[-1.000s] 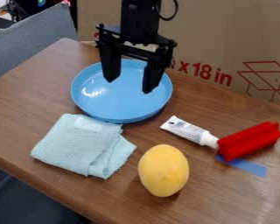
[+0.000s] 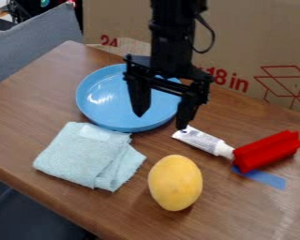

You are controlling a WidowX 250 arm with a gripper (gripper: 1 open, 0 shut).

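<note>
My black gripper (image 2: 163,101) is open, its two fingers hanging over the right part of a blue plate (image 2: 102,101) with nothing seen between them. The right finger is near the white tube (image 2: 201,140). A folded pale blue towel (image 2: 87,157) lies at the front left, and a yellow oval object (image 2: 175,183) sits at the front. A red object (image 2: 268,150) lies at the right beside the tube.
A cardboard box (image 2: 259,47) stands along the back of the wooden table (image 2: 40,112). A strip of blue tape (image 2: 268,178) is at the right. The back left of the table is clear.
My gripper has moved down and to the right, closer to the tube. The objects on the table look unmoved.
</note>
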